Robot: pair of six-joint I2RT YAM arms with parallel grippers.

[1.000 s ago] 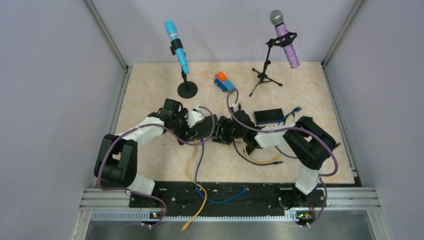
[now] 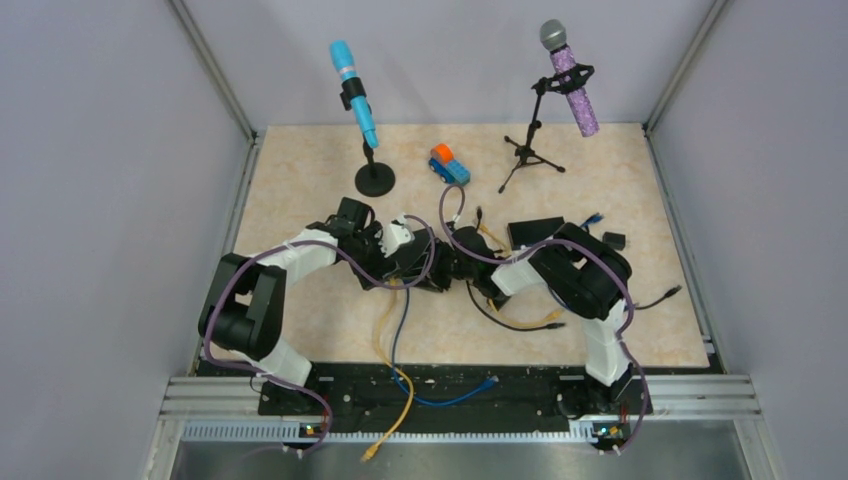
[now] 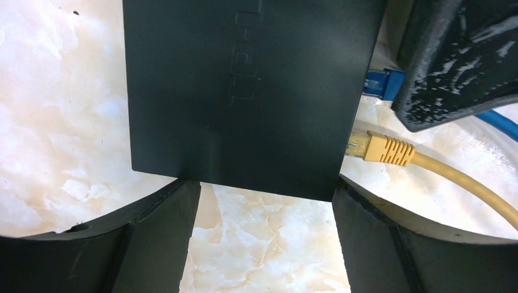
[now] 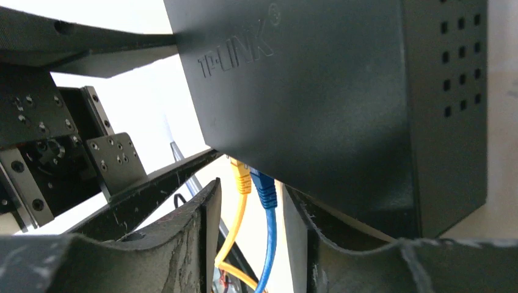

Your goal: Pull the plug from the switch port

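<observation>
A black switch [image 3: 244, 91] lies just beyond the fingers of my open left gripper, whose tips sit at one end. A blue plug [image 3: 383, 84] and a yellow plug [image 3: 385, 148] sit side by side at the switch's port edge. In the left wrist view a black finger [image 3: 464, 73] of my right gripper partly covers the blue plug and its cable. From the right wrist view, my right gripper is part open, with the blue plug [image 4: 264, 188] and yellow plug [image 4: 241, 174] showing beyond the gap between its fingertips, the switch overhanging close by.
Yellow and blue cables [image 2: 381, 340] run over the table's front edge. Loose cables [image 2: 535, 325] and a black box [image 2: 535, 232] lie right of the switch. A blue microphone [image 2: 355, 90], a purple microphone [image 2: 572, 85] and a toy car [image 2: 449, 164] stand behind.
My right arm has moved left, bringing its gripper over the switch's near side where the plugs are. The left arm has shifted slightly right.
</observation>
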